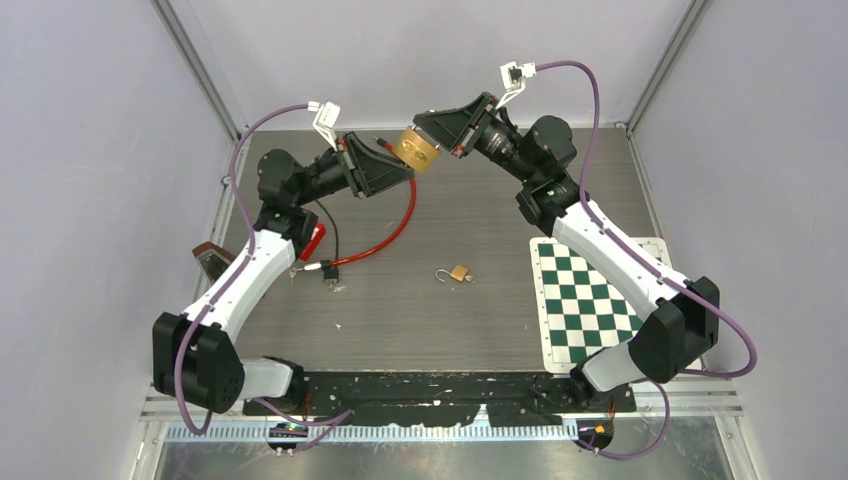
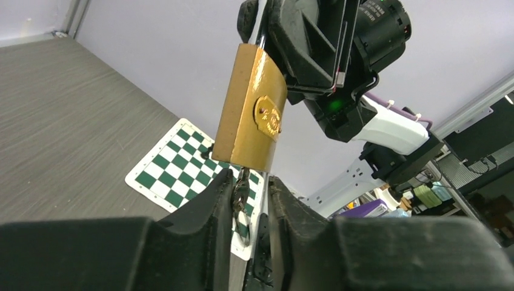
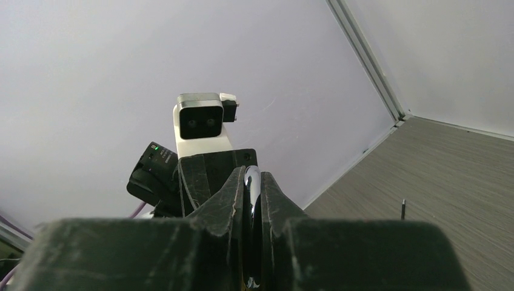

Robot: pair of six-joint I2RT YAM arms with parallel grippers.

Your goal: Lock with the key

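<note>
A large brass padlock [image 2: 248, 115] hangs in the air between the two arms. My right gripper is shut on its silver shackle [image 3: 253, 182]; the lock body is mostly hidden in the right wrist view. From the lock's lower end, a slim metal key [image 2: 241, 191] reaches down between the fingers of my left gripper. Those fingers stand part open, with a visible gap, and the key lies close to the left one. How deep the key sits in the lock cannot be seen.
On the table lie a small brass padlock [image 1: 459, 272], a red cable lock [image 1: 400, 222] with keys [image 1: 337, 288] near its end, and a red object [image 1: 313, 242] beside the left arm. A green checkered board [image 1: 538, 300] lies at the right. The table's middle is largely clear.
</note>
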